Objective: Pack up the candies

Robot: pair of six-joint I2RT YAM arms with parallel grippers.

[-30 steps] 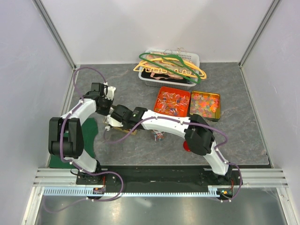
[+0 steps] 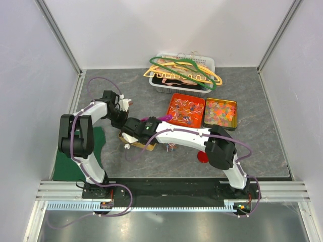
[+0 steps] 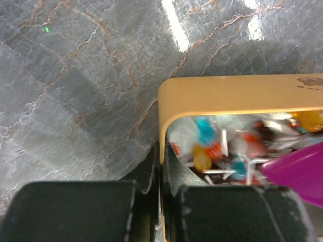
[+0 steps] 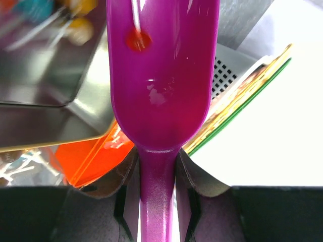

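Note:
A gold tin (image 3: pixel 237 93) with mixed lollipops (image 3: pixel 222 151) inside has its wall between the fingers of my left gripper, which is shut on it. My right gripper is shut on the narrow handle of a purple scoop (image 4: pixel 161 101). One red lollipop (image 4: pixel 139 40) shows in or through the scoop's bowl. In the left wrist view the purple scoop (image 3: pixel 303 174) reaches over the tin's contents. From the top, the right arm covers much of the gold tin (image 2: pixel 148 146), and a bit of purple scoop (image 2: pixel 165 118) shows behind it.
A red tray (image 2: pixel 176 103) of wrapped candies and a gold tray (image 2: pixel 233 108) of gummy-like pieces stand behind the right arm. Farther back is a grey basket (image 2: pixel 161 89) with hangers. Loose candies (image 2: pixel 170 147) and a red round item (image 2: pixel 202 157) lie in front.
Both arms have shifted to the right, and the gold tin has moved right with them. The right gripper has turned, and the purple scoop now shows behind its arm.

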